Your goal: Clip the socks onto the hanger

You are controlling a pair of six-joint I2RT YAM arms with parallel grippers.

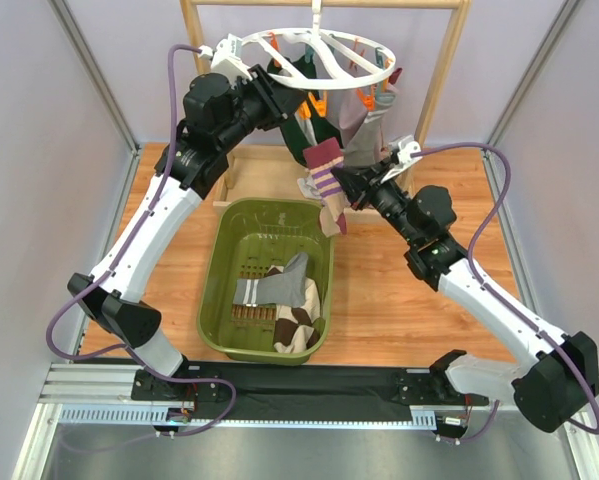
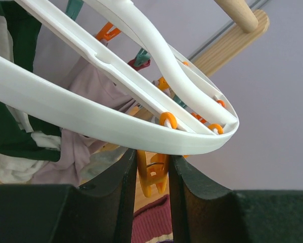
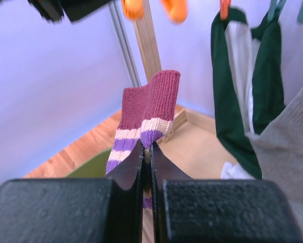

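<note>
A maroon sock with cream and purple stripes hangs from my right gripper, whose fingers are shut on it; in the right wrist view its cuff stands up above the fingertips. My left gripper is at the white round hanger, its fingers on either side of an orange clip hanging from the rim; how far they are closed is hard to tell. Other socks hang from the clips, among them a dark green one and a grey one.
The green basket on the wooden floor holds grey socks and a cream-brown one. The hanger's wooden stand rises behind. Bare floor lies right of the basket.
</note>
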